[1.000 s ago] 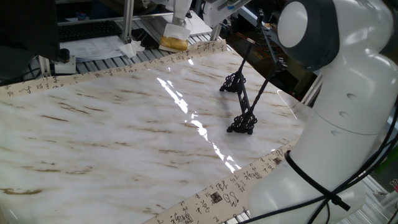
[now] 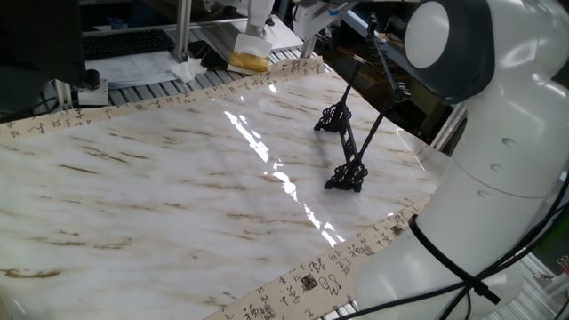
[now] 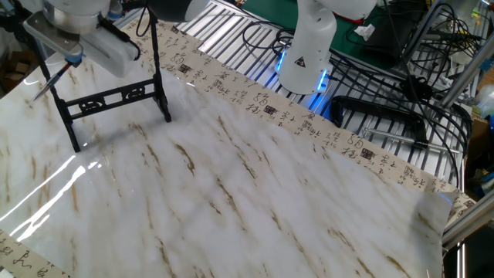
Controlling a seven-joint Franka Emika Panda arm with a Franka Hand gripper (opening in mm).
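Observation:
A black ornate stand (image 2: 345, 147) with two feet and a crossbar stands upright on the marbled sheet; in exterior view 2 the same stand (image 3: 106, 100) is at the upper left. My gripper (image 3: 75, 59) is up beside its posts, above the sheet. A thin stick, like a brush (image 3: 52, 83), slants down and left from the gripper's fingertip area. Whether the fingers grip it or it only lies in front of them is unclear, and so is how the fingers stand. In exterior view 1 the white arm (image 2: 507, 133) fills the right side.
The glossy marbled sheet (image 3: 255, 208) is bare across its middle, with script-patterned borders. A yellow-bottomed object (image 2: 250, 62), a keyboard (image 2: 124, 43) and papers (image 2: 133, 71) lie beyond the far edge. A black clamp-like frame (image 3: 378, 120) and cables lie beside the arm's base (image 3: 302, 73).
The upper arm joint has shifted slightly right in exterior view 1, and the arm part at the top edge has moved a little too. The stand has stayed in place.

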